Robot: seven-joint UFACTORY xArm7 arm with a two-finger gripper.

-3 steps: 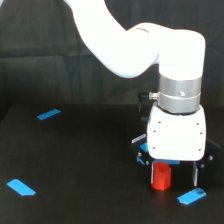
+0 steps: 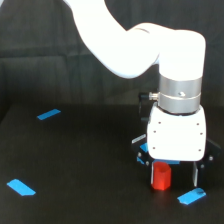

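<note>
My gripper (image 2: 173,182) points straight down at the right of the camera view, low over the dark table. Its fingers stand apart, so it looks open. Between them, closer to the left finger, a small red block (image 2: 161,177) shows. The white hand hides the area above the block. Whether a finger touches the block cannot be made out.
A blue strip (image 2: 191,196) lies just in front of the right finger. More blue pieces (image 2: 143,158) show partly behind the hand. Two other blue strips lie apart, one at back left (image 2: 48,114), one at front left (image 2: 21,187). The table's left and middle are otherwise clear.
</note>
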